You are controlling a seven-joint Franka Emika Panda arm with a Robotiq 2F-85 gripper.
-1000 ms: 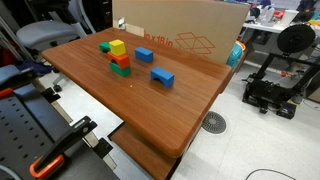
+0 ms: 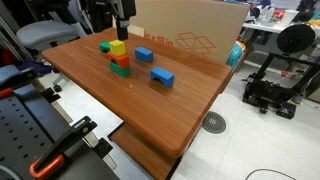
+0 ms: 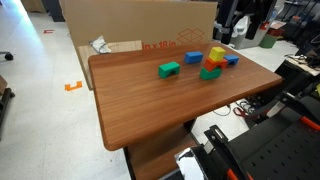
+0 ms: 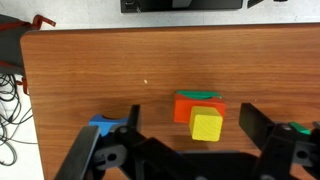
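Observation:
A stack stands on the wooden table: a yellow cube [image 2: 118,47] on top, a red block [image 2: 119,59] beneath it, a green block [image 2: 121,69] at the bottom. Over this stack hangs my gripper [image 2: 109,28], fingers pointing down and apart, nothing between them. From the wrist, the yellow cube [image 4: 206,124] shows between the two dark fingers, closer to the right one, with clear height between. Part of the red block [image 4: 184,106] and a strip of green [image 4: 199,94] show beside it.
A blue arch-shaped block [image 2: 162,76] and another blue block [image 2: 144,55] lie apart from the stack. A separate green block [image 3: 169,70] rests on the table. Cardboard [image 2: 180,28] stands along one side. Much of the tabletop [image 3: 140,102] is bare.
The arm has come into view from the upper left and its open gripper now hangs above the stack. The blocks have not moved.

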